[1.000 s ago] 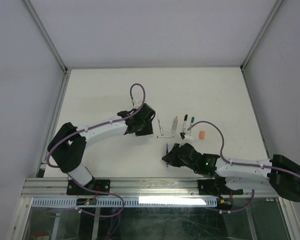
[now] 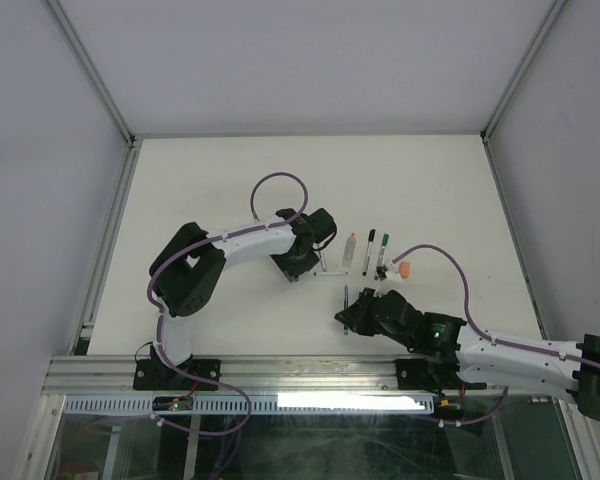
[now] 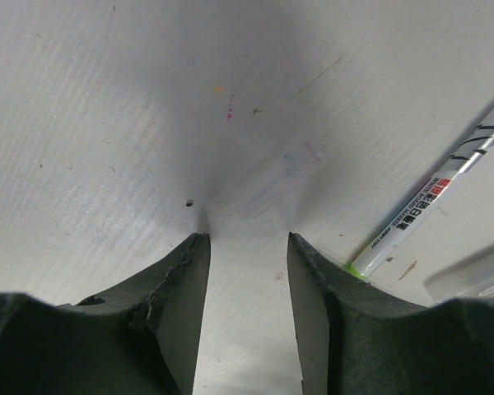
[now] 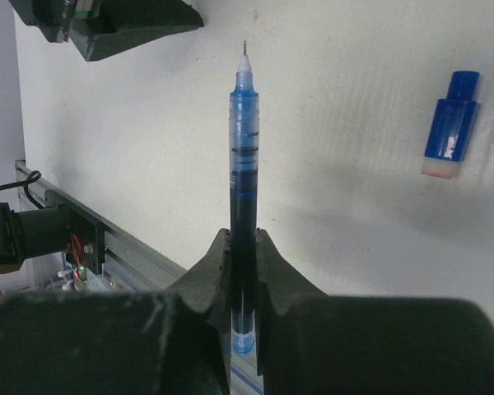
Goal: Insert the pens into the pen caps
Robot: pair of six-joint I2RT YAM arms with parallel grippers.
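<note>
My right gripper is shut on a blue translucent pen (image 4: pixel 244 148), held tip-up in the right wrist view. My left gripper stands open over a small translucent cap (image 3: pixel 273 174), which lies between and just beyond its fingertips. To its right lies a white pen (image 3: pixel 412 212) with printed label and green end. A blue cap (image 4: pixel 451 123) lies at the right of the right wrist view.
In the top view, several markers (image 2: pixel 369 250) lie beside a clear orange-topped bottle (image 2: pixel 349 250) and an orange block (image 2: pixel 404 270). The back of the table is clear.
The left gripper has moved right and toward the pens in the middle. The right gripper has shifted slightly right with the blue pen in it.
</note>
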